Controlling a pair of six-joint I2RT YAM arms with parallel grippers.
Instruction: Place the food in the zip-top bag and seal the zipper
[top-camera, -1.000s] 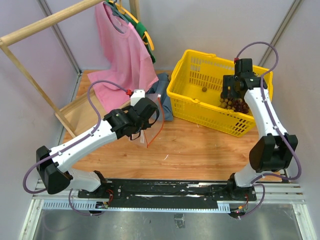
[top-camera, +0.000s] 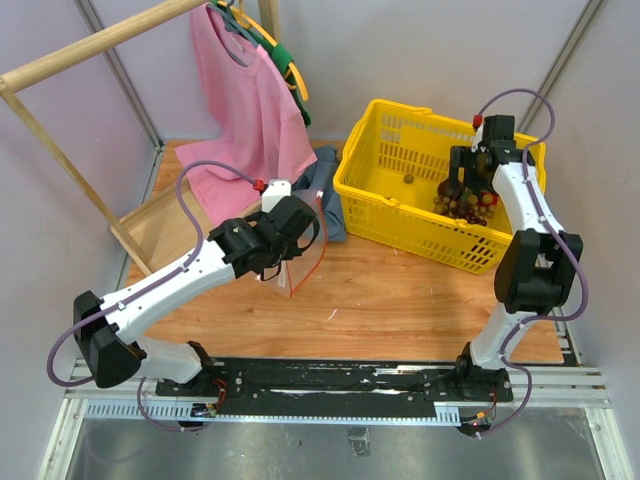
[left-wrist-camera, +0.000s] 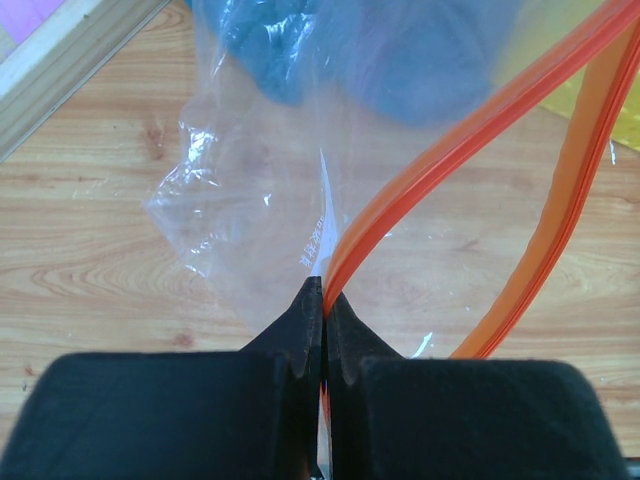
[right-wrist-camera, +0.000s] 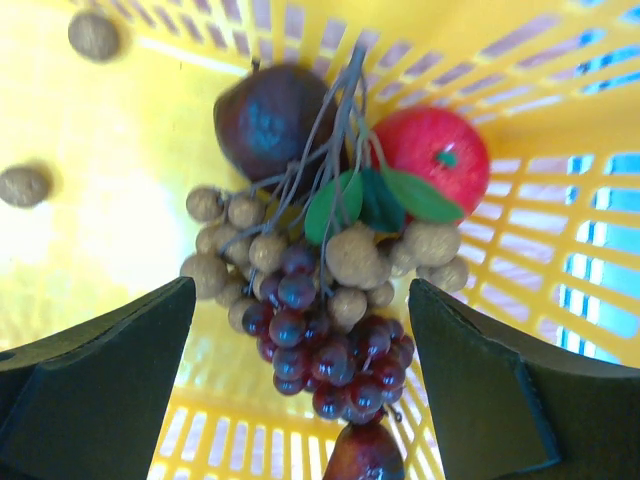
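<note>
The clear zip top bag (left-wrist-camera: 255, 190) hangs open, its orange zipper rim (left-wrist-camera: 420, 180) curving apart into a loop. My left gripper is shut on one end of that rim. In the yellow basket, the right wrist view has a bunch of dark red grapes (right-wrist-camera: 330, 350), a cluster of brown longan (right-wrist-camera: 355, 257) with green leaves, a dark purple fruit (right-wrist-camera: 275, 115) and a red apple (right-wrist-camera: 437, 160). Over the grapes and longan my right gripper stands open, nothing held. A dark red fruit (right-wrist-camera: 365, 460) shows partly at the bottom edge.
The yellow basket (top-camera: 400, 222) has high slotted walls around the fruit. Two loose longan lie on its floor, one (right-wrist-camera: 93, 37) near the corner. Blue cloth (top-camera: 330, 190) lies behind the bag. Clear wooden table (top-camera: 400, 310) lies in front.
The right arm now stands further right over the basket than a second ago, with more fruit uncovered. The left arm and bag have stayed put.
</note>
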